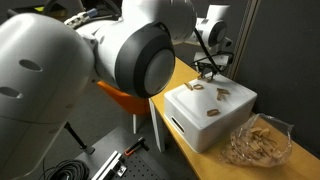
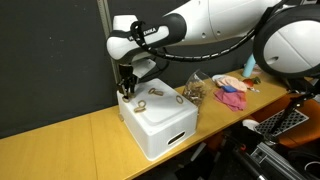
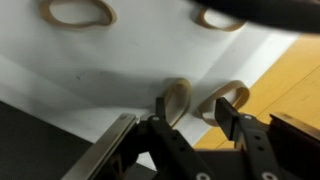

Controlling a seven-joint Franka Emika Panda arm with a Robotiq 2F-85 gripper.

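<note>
Several tan oval rings lie scattered on the white box's top, among them one ring toward the left and another ring nearer the front. At the box's far corner my gripper points down close to the surface, its fingers apart. In the wrist view a narrow ring shows between the fingertips, nearer the left finger. A second ring lies by the right finger, near the box's edge. Whether either finger touches a ring, I cannot tell.
A clear bag of similar tan pieces lies beside the box on the wooden table. Pink and blue cloths lie farther along. Bare table shows left of the box in the second exterior view.
</note>
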